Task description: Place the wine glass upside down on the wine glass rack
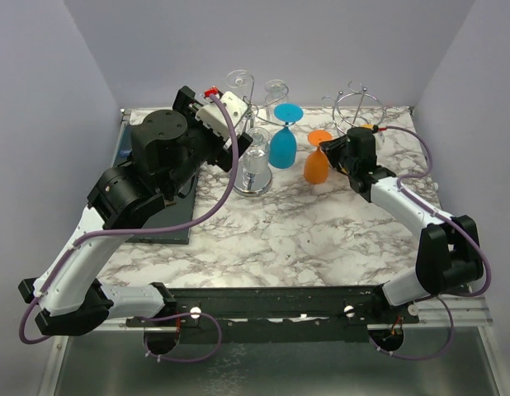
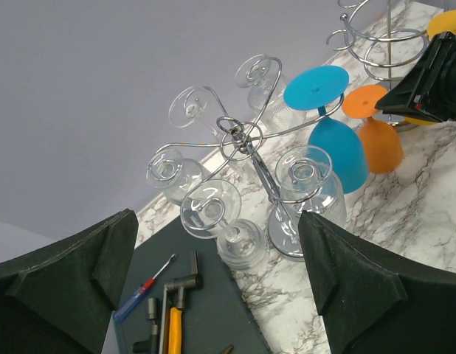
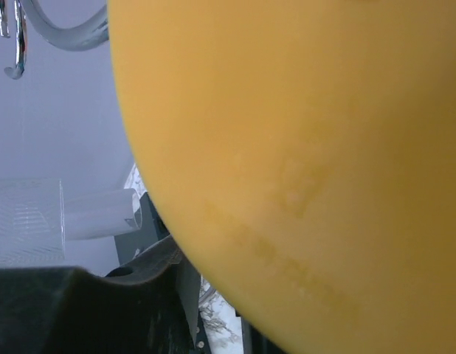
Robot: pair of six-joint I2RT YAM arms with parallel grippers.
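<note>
An orange wine glass (image 1: 316, 167) is upside down between the two racks, its base uppermost. My right gripper (image 1: 328, 150) is at its stem; whether the fingers touch or grip it is hidden. In the left wrist view, the dark fingers (image 2: 429, 85) come close to the stem of the orange glass (image 2: 381, 145). A yellow glass (image 3: 287, 162) fills most of the right wrist view and hides much of the fingers. The spiral wine glass rack (image 1: 360, 103) stands behind the right gripper. My left gripper is open and empty, facing the other rack.
Clear glasses (image 2: 213, 206) and a blue glass (image 2: 339, 151) hang upside down on the left rack (image 2: 243, 139), close to the orange one. A dark tool tray (image 2: 213, 295) with tools lies at the left. The front of the marble table (image 1: 280, 239) is clear.
</note>
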